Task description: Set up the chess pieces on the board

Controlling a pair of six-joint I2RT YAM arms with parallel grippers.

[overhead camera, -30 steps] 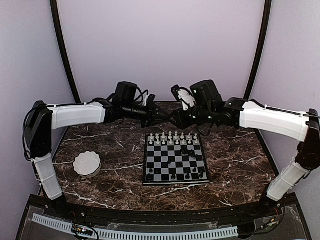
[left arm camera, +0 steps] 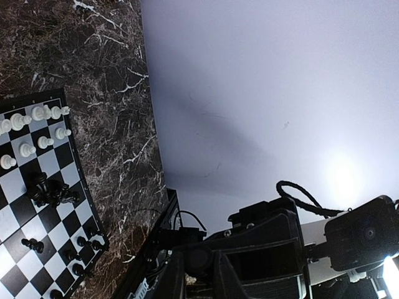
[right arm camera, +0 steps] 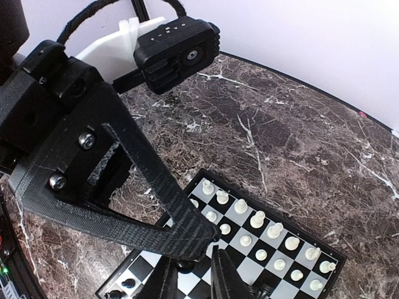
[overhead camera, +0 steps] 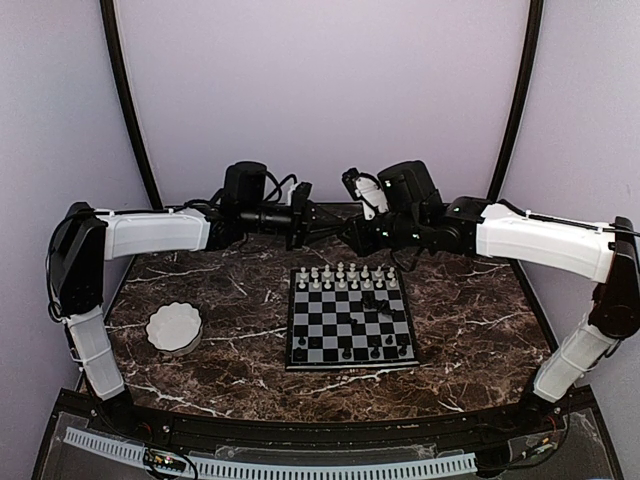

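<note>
Both grippers meet in the air above the chessboard [overhead camera: 330,320]: my left gripper [overhead camera: 322,226] from the left, my right gripper [overhead camera: 352,232] from the right. A dark piece [left arm camera: 198,260] is between the left gripper's fingers, shut on it; it also shows as a dark piece [right arm camera: 184,264] by the right gripper's tips, where I cannot tell whether both touch it. The right gripper looks partly open. White pieces [right arm camera: 258,219] line the board's far two rows. Black pieces [left arm camera: 32,244] stand or lie on the middle and near squares.
A white bowl [overhead camera: 174,326] sits on the marble table left of the board. The table right of the board [overhead camera: 470,330] is clear. Walls bound the back and sides.
Both arms have shifted very slightly, still meeting above the board; a black piece lying mid-board has moved a little to the right.
</note>
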